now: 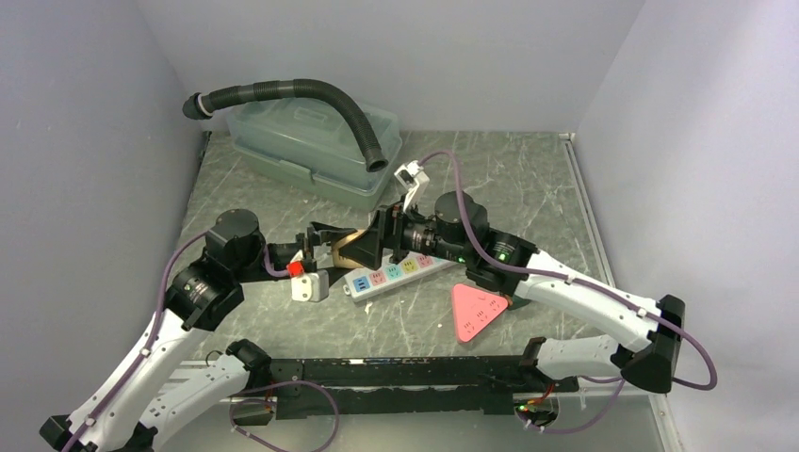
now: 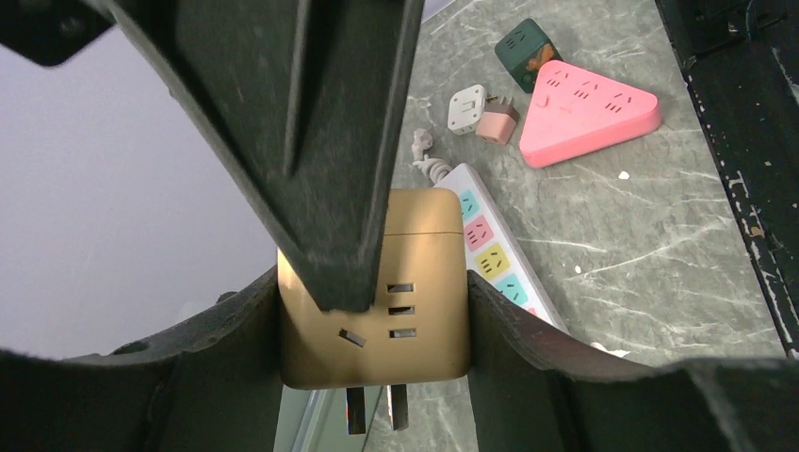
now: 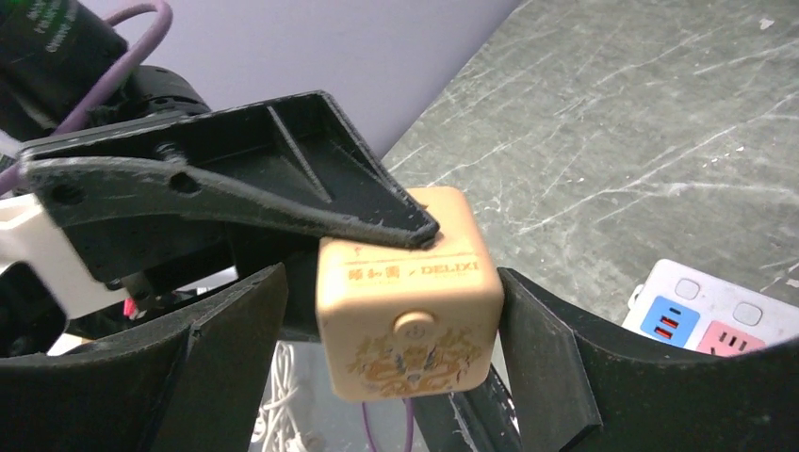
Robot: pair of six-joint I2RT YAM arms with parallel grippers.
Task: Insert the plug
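The tan plug adapter [image 1: 347, 250] is held up in the air between my two arms, above the power strip. In the left wrist view the adapter [image 2: 429, 330] shows slots on its face, and two metal prongs [image 2: 355, 412] point out of its lower side. My left gripper is shut on it, a finger against each side. A dark finger of the right gripper crosses in front. My right gripper stands open around the adapter [image 3: 415, 311]: its right finger [image 3: 542, 348] is at the side, while a gap shows by its left finger [image 3: 240, 325].
A white power strip [image 1: 396, 273] with coloured sockets lies below the grippers. A pink triangular socket block [image 1: 476, 311], a dark green cube [image 2: 526, 52] and small adapters lie to the right. A lidded box [image 1: 311, 151] and black hose [image 1: 325, 91] are behind.
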